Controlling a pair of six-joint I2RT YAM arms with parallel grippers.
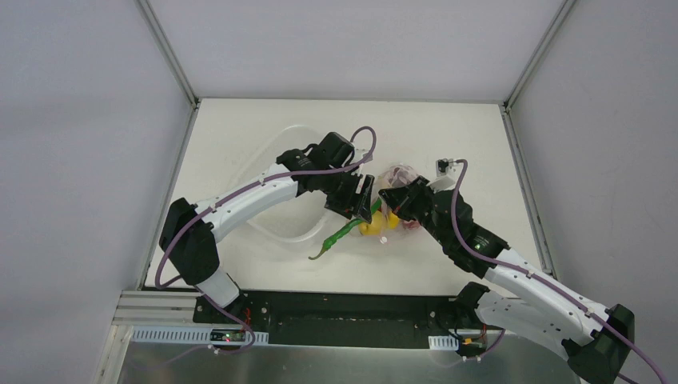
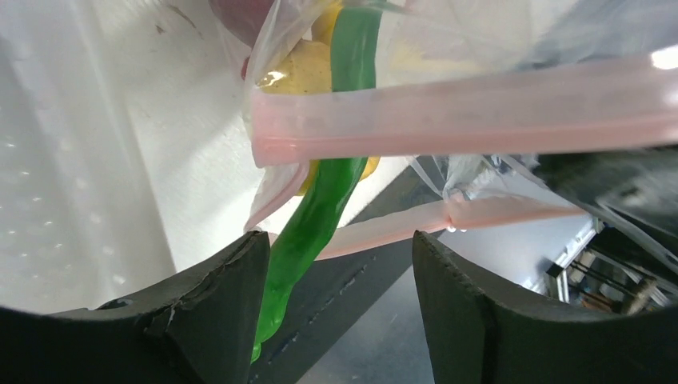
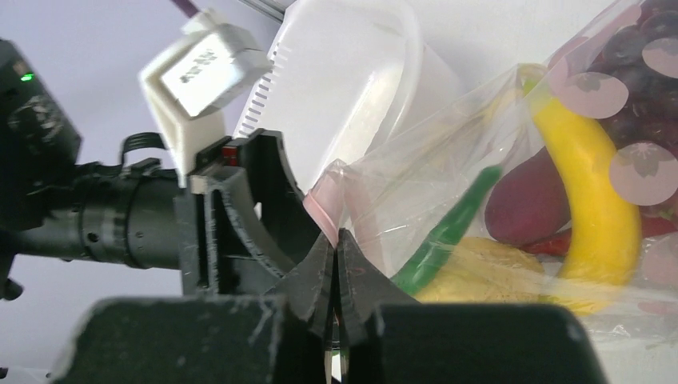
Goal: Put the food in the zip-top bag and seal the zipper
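Observation:
The green chili pepper (image 2: 300,248) leans through the mouth of the zip top bag (image 3: 488,128). Its upper part is inside, while its stem end (image 1: 316,256) sticks out over the table at the front left. My left gripper is open at the mouth, its fingers wide apart. The pepper runs close along one of those fingers (image 2: 240,288); nothing is clamped. My right gripper is shut on the bag's pink zipper edge (image 3: 324,204). In the bag lie a yellow banana (image 3: 596,192), a yellow potato-like item (image 3: 480,276), a purple item (image 3: 524,200) and dark grapes (image 3: 640,56).
A translucent white bin (image 1: 300,232) stands under the left arm, just left of the bag. Both grippers are close together at the bag mouth. Bare table (image 1: 448,120) lies behind and to the right.

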